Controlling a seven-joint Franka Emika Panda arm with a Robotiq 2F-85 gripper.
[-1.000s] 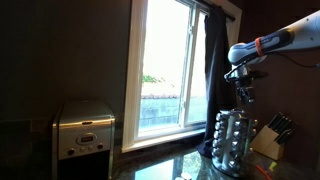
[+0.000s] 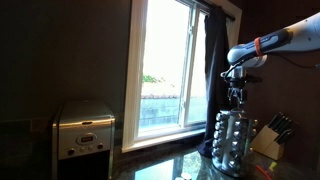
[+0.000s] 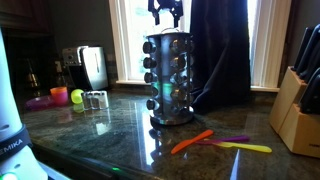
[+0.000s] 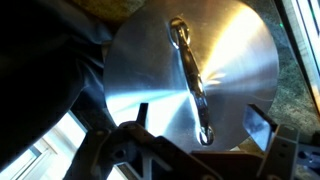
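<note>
A round spice rack point(image 3: 170, 80) with several jars stands on the dark counter. Its polished round lid point(image 4: 235, 70) carries a chrome handle point(image 4: 193, 75), which fills the middle of the wrist view. Above this lid my gripper points downward, its two fingers point(image 4: 258, 122) spread wide on either side of the handle's near end. Nothing is held between them. In the second exterior view the gripper point(image 3: 165, 15) shows at the top edge, over the rack; its exact height above the handle is hard to tell.
Orange, purple and yellow utensils point(image 3: 192, 141) lie in front of the rack. To the right is a knife block point(image 3: 298, 115). A silver appliance point(image 3: 86, 67), cups point(image 3: 60, 96) and small glasses point(image 3: 95, 100) stand left. Behind hangs a dark curtain point(image 3: 220, 55). Counter between glasses and rack is clear.
Over the last second my gripper has come down a little and shifted slightly left in the first exterior view, closer over the rack. The rack stays in place.
</note>
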